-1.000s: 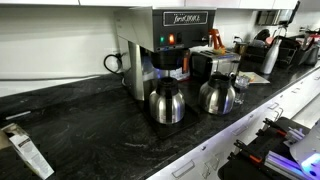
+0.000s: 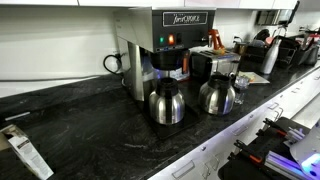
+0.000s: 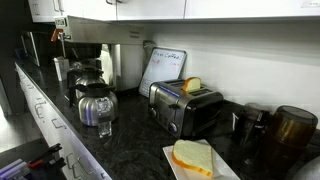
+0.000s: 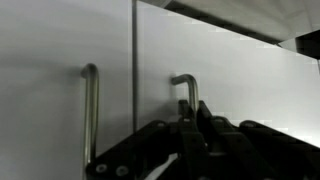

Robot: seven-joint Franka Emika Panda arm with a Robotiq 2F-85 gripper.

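Note:
In the wrist view, my gripper is shut on a curved metal handle [image 4: 187, 82] of a white cabinet door [image 4: 255, 85]. The handle's upper bend shows beyond the dark fingers, while its lower part is hidden by them. To the left, across a narrow dark seam, a second metal handle [image 4: 91, 115] stands free on the neighbouring door [image 4: 40, 80]. I cannot make out the gripper in either exterior view.
Below the coffee machine [image 2: 180, 32] stands a steel carafe [image 2: 166, 103], with another carafe [image 2: 216, 95] beside it. A toaster [image 3: 185, 108] and a plate of bread [image 3: 193, 157] share the dark counter. The counter's left stretch [image 2: 90, 130] is mostly clear.

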